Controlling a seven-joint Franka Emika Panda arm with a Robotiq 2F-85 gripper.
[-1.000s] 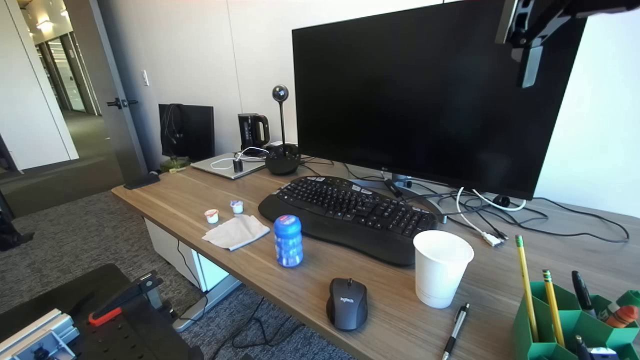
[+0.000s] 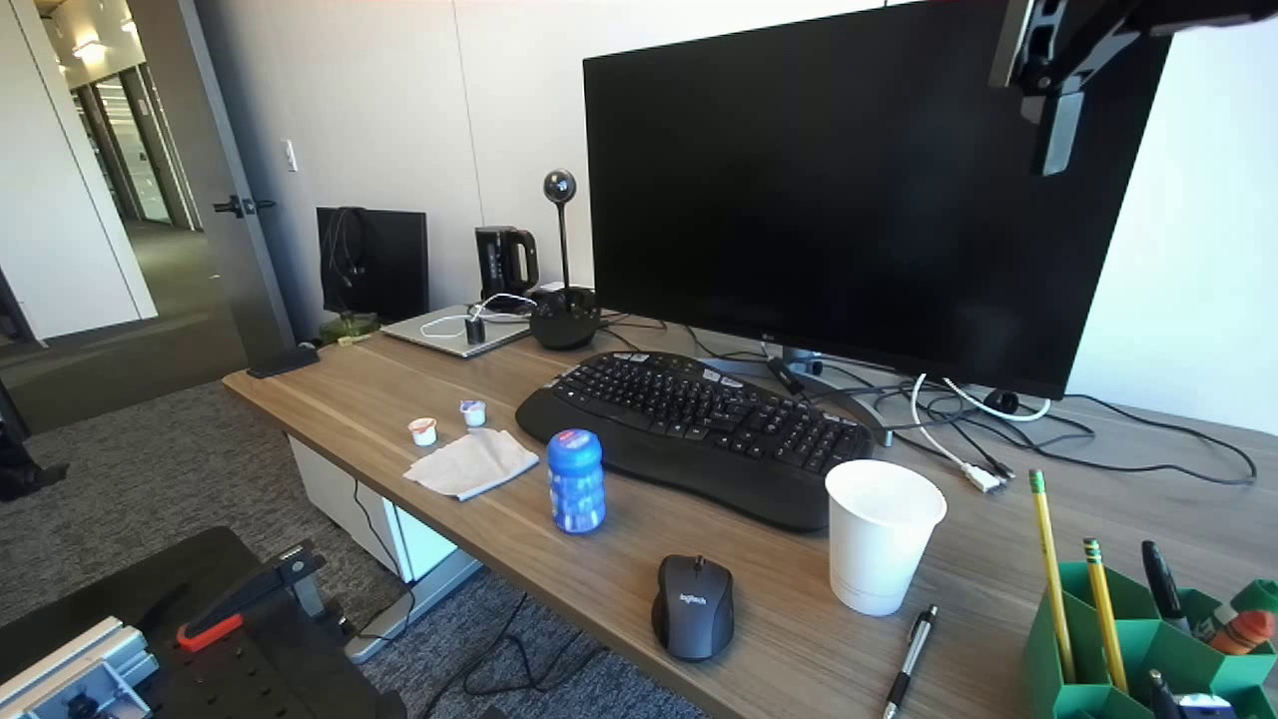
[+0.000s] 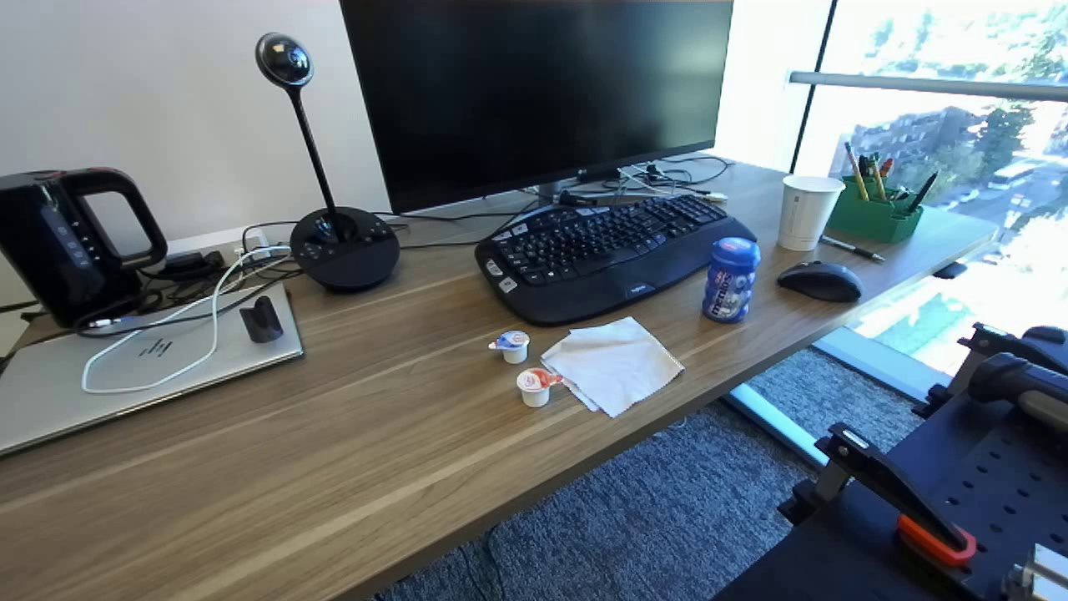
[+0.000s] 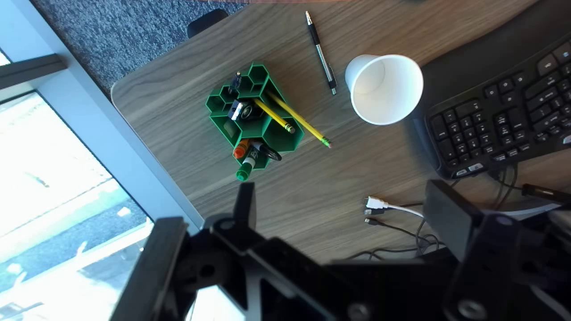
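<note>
My gripper stands open in the wrist view, its fingers (image 4: 450,216) wide apart with nothing between them. It hangs high above the desk's right end. In exterior view 1 part of it shows in front of the monitor (image 2: 839,204). A white paper cup (image 2: 881,545) stands upright beside the keyboard (image 2: 707,431), with a pen (image 4: 322,53) lying near it. The green organizer (image 4: 289,140) holds pencils, markers and other small items. A blue gum bottle (image 3: 730,280) stands left of the black mouse (image 3: 821,281).
Two creamer cups (image 3: 515,347) sit by a folded cloth (image 3: 616,366) near the front edge. Loose cables (image 2: 994,431) lie under the monitor. A laptop (image 3: 150,361), kettle (image 3: 75,245) and webcam stand (image 3: 345,250) occupy the far left. The left front desktop is clear.
</note>
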